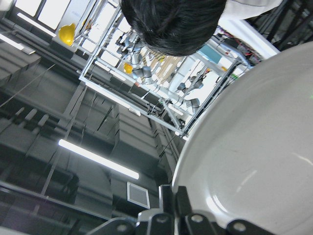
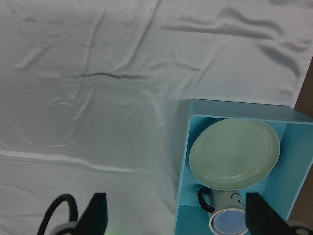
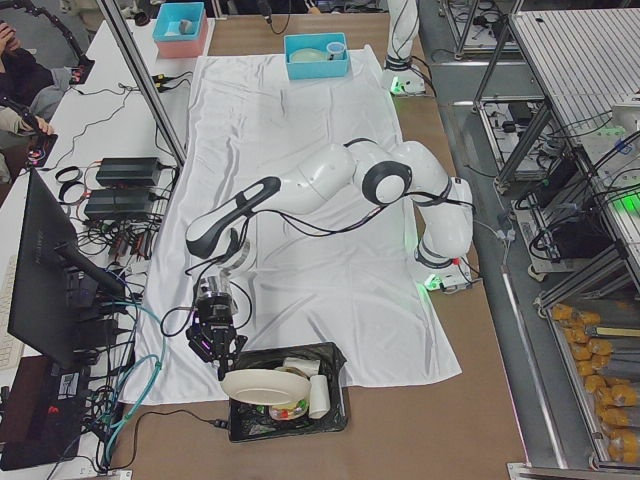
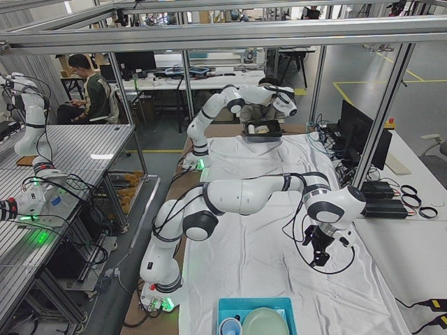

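My left gripper (image 3: 222,364) is shut on the rim of a cream oval plate (image 3: 262,386), tilted over a black bin (image 3: 335,418); the plate (image 1: 254,142) fills the right of the left wrist view. White rolls or cups and a round item lie in the bin, partly hidden. At the other end, my right gripper (image 4: 319,255) stands open above the cloth beside a blue bin (image 4: 227,307), holding a pale green plate (image 2: 234,152) and a mug (image 2: 228,220); nothing shows between its fingers.
A wrinkled white cloth (image 3: 290,110) covers most of the table, largely clear between the bins. A monitor (image 3: 40,280), cables and black boxes line the left side in the camera left view. Metal frame posts stand beside the table.
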